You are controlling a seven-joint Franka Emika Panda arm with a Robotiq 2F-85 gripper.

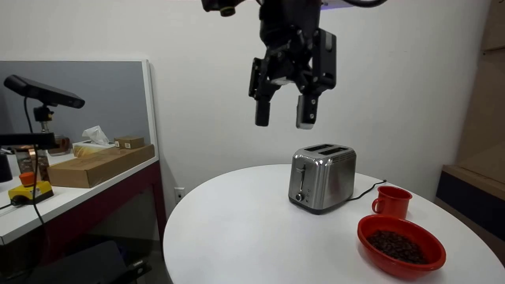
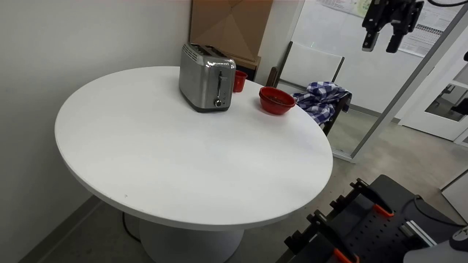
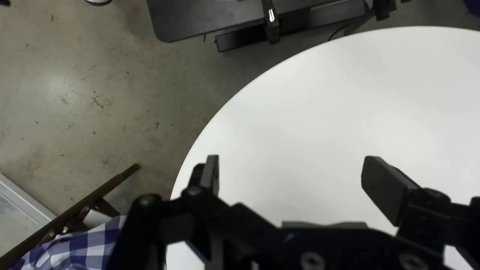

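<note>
My gripper (image 1: 285, 116) hangs open high above the white round table, its two dark fingers wide apart and nothing between them. In the second exterior view the gripper (image 2: 381, 46) shows at the upper right, well away from everything on the table. A silver toaster (image 1: 323, 177) stands upright toward the back. To its right is a red mug (image 1: 392, 202), and in front of that a red bowl (image 1: 371, 251) holds dark brown beans (image 1: 397, 246). The wrist view shows only bare tabletop (image 3: 306, 135) beneath the open fingers; toaster, mug and bowl are outside it.
The toaster's black cord (image 1: 367, 190) runs along the table behind the mug. A chair with a blue checked cloth (image 2: 322, 100) stands beside the table edge. Bare tabletop (image 2: 184, 162) spreads widely in front of the toaster. A side desk with boxes (image 1: 101, 165) is at the left.
</note>
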